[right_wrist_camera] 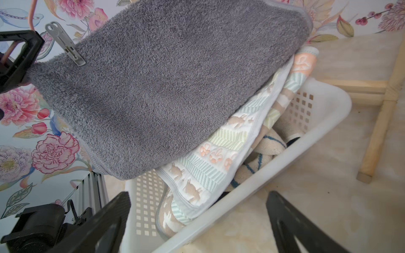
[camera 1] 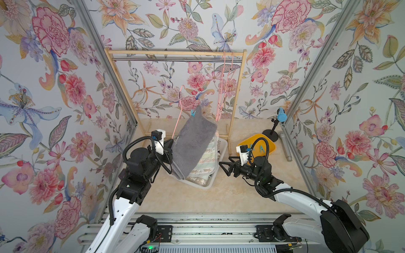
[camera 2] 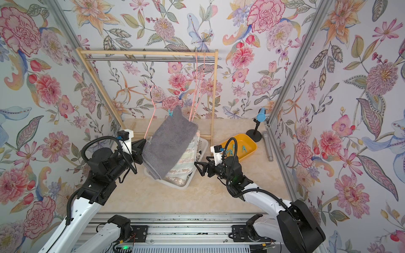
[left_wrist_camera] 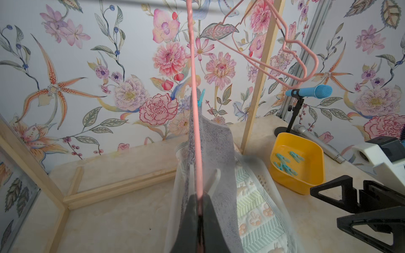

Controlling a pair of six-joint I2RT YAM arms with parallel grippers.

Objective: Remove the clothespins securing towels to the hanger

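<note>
A grey towel (camera 1: 192, 143) lies over the white basket (camera 1: 215, 168), still clipped to a pink hanger (camera 1: 180, 105) that is off the rail. A blue clothespin (camera 1: 192, 113) sits near the towel's upper corner; a pale clothespin (right_wrist_camera: 67, 46) shows on it in the right wrist view. My left gripper (camera 1: 168, 147) is shut on the pink hanger at the towel's near left corner. My right gripper (camera 1: 227, 165) stands open beside the basket's right side, with nothing between its fingers.
A yellow tub (camera 1: 263, 149) with several blue clothespins is at the right, near a microphone on a stand (camera 1: 276, 128). The wooden rack (camera 1: 240, 71) stands behind, with pink hangers on its rail. The front table is clear.
</note>
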